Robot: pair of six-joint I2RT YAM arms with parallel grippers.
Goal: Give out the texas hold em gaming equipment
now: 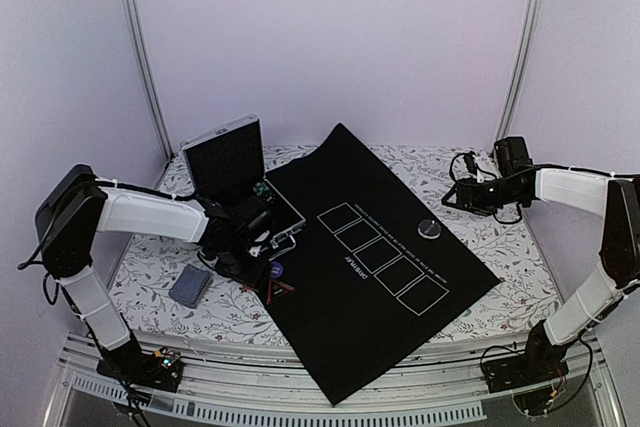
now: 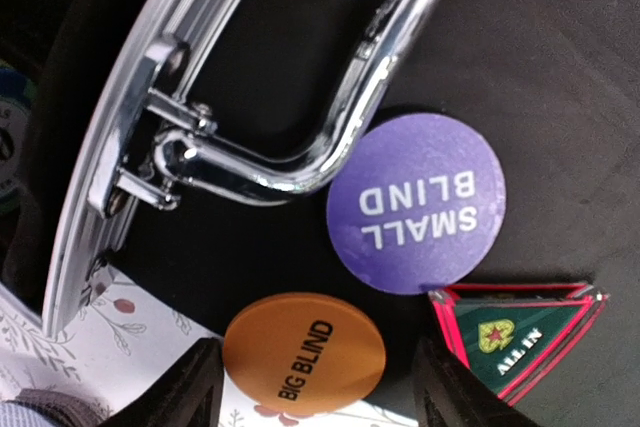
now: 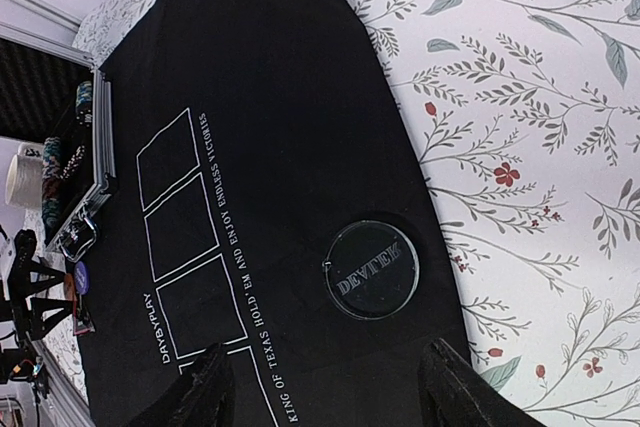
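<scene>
In the left wrist view, my left gripper is part open, its fingers either side of the orange BIG BLIND disc (image 2: 304, 352). The purple SMALL BLIND disc (image 2: 415, 202) and the triangular ALL IN marker (image 2: 512, 332) lie beside it, near the chrome handle of the open case (image 1: 220, 162). My right gripper hangs open over the black mat (image 3: 250, 67) at the right, with nothing between its fingers; the clear DEALER disc (image 3: 371, 270) lies on the mat below it.
A blue-grey deck or box (image 1: 189, 285) lies on the floral table left of the mat. White card outlines (image 1: 380, 257) mark the mat's centre. The table's back right is clear.
</scene>
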